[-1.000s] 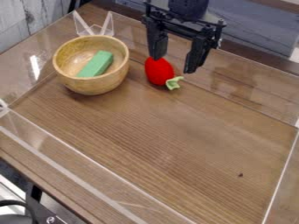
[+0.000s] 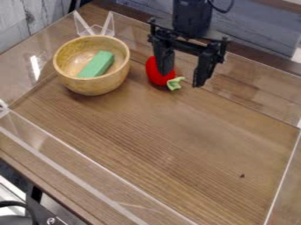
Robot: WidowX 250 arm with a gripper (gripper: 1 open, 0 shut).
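A black robot arm with its gripper [image 2: 188, 54] hangs over the back middle of the wooden table. Below it, partly hidden by the gripper's left side, lies a red object [image 2: 160, 72] with a small pale green piece [image 2: 175, 83] at its lower end. To the left, a tan bowl [image 2: 83, 86] holds a green block [image 2: 101, 64]. The gripper's fingers are too dark and small to read clearly, and whether it touches the red object I cannot tell.
The wooden table [image 2: 165, 158] is clear across its front and right. A grey wall edges the back, and dark cables show at the bottom left corner.
The gripper is lower in view than a second ago. The bowl and green block look unmoved.
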